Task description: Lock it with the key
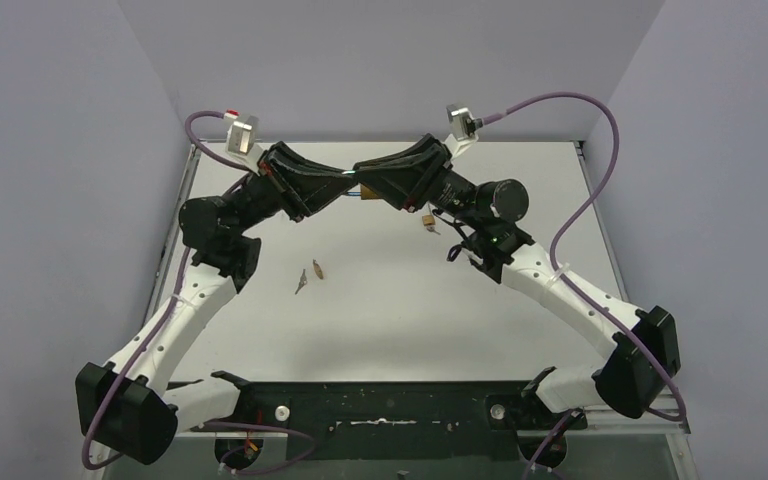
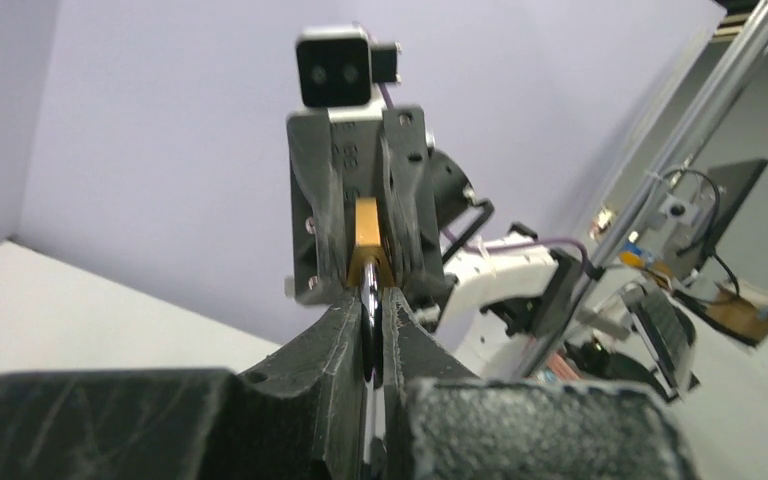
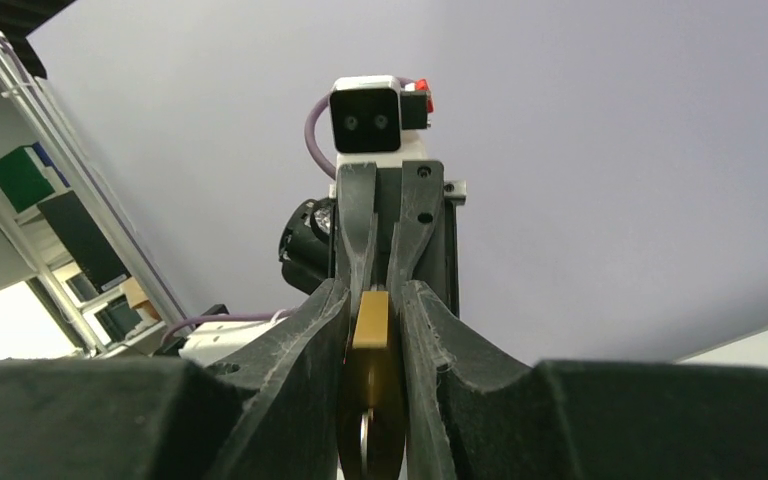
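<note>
A brass padlock [image 1: 369, 192] is held up in the air between my two grippers. In the left wrist view, my left gripper is shut on its silver shackle [image 2: 370, 290]. The brass body [image 3: 372, 340] sits between the fingers of my right gripper; whether they press on it does not show clearly. A narrow silver mark [image 3: 365, 440] shows on the body's near end; I cannot tell whether it is the keyhole or a key. On the table lie a key [image 1: 301, 281] and a small brass-coloured piece [image 1: 318, 268].
Another small padlock [image 1: 429, 220], seemingly with a key, lies on the table below the right arm. The white table [image 1: 390, 310] is bare across its front middle. Both gripper tips almost meet, so little room is left between them.
</note>
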